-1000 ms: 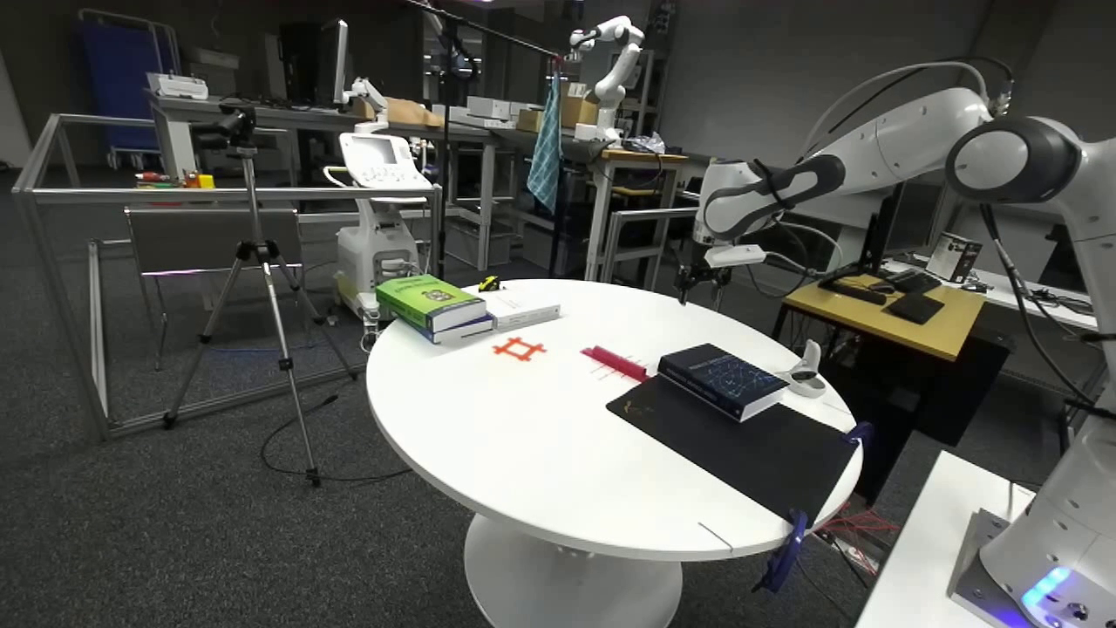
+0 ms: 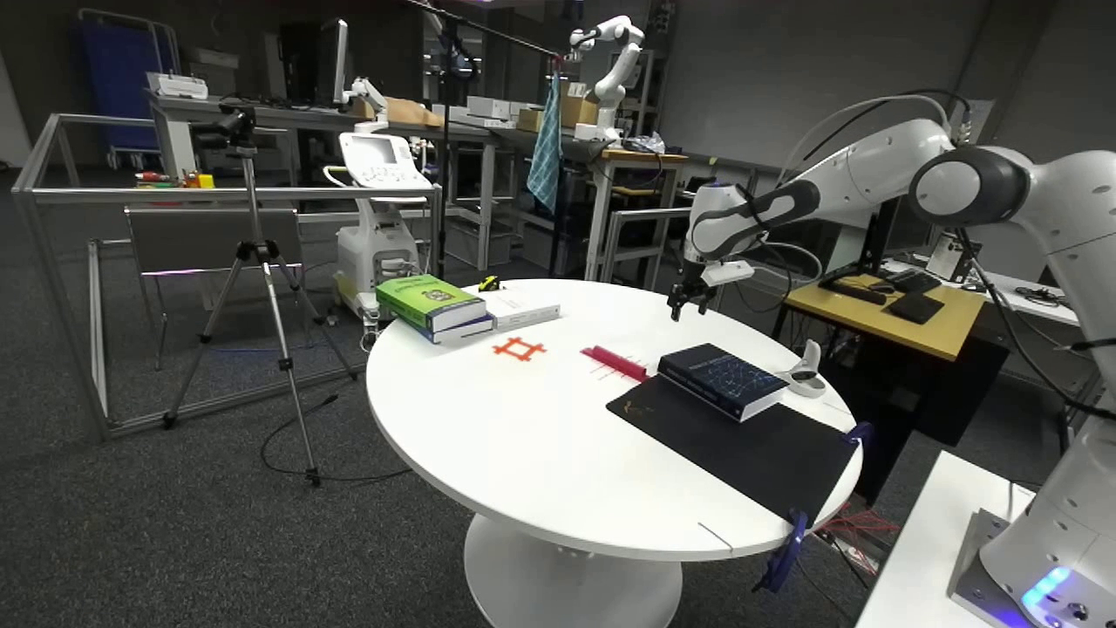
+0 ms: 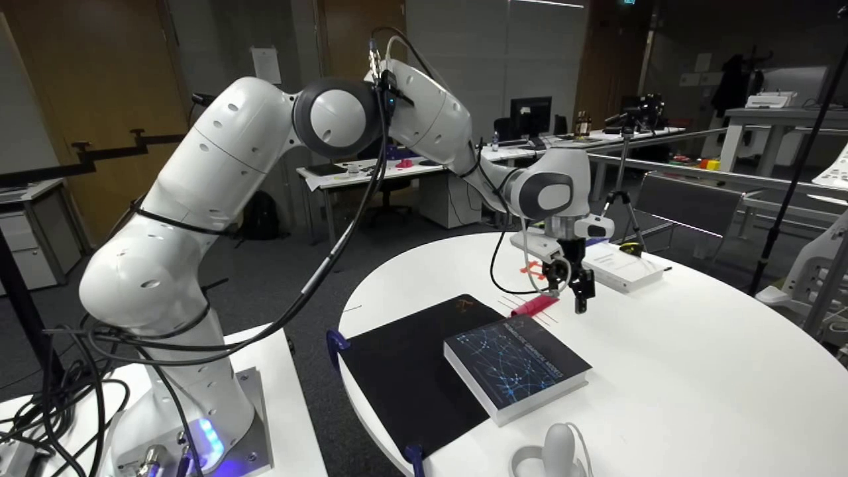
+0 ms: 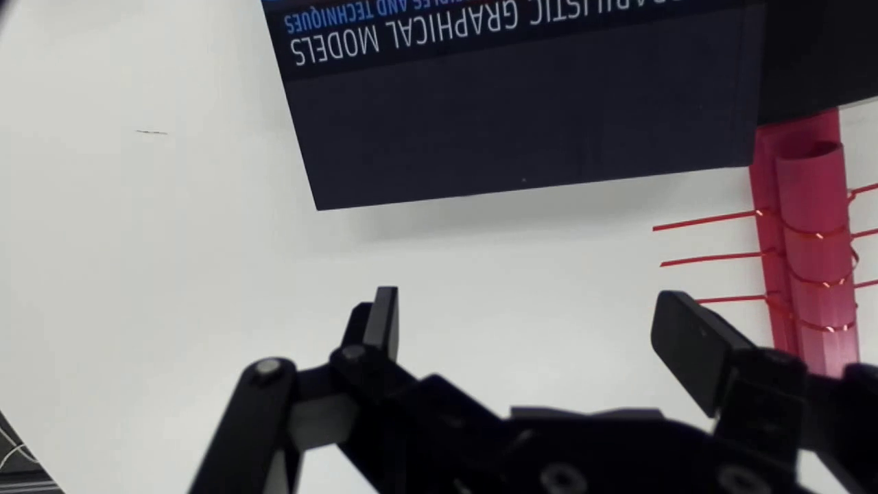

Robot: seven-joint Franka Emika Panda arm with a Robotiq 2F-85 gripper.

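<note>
A thick dark book (image 3: 513, 362) with a blue network pattern lies flat, partly on the black mat (image 3: 405, 373) and partly over the white table. Beyond the book's far side, above the bare tabletop, hangs my gripper (image 3: 566, 298). In the wrist view the fingers (image 4: 381, 325) stand wide apart, with only white table between them. The book's lettered cover (image 4: 527, 99) fills the top of that view, clear of the fingertips. A red rolled piece (image 4: 815, 247) with thin red ties lies to the right there, partly behind the right finger.
Green and blue books (image 2: 431, 303) are stacked at the table's far left, beside a white book (image 2: 520, 308). A flat orange frame (image 2: 519, 349) lies nearby. Blue clamps (image 2: 797, 544) grip the mat's edge. A white controller (image 2: 806, 372) sits near the dark book. The table's front left is bare.
The arm has moved left in exterior view 1, and the gripper now sits slightly lower and nearer the table's middle. Books, mat and red piece have stayed put.
</note>
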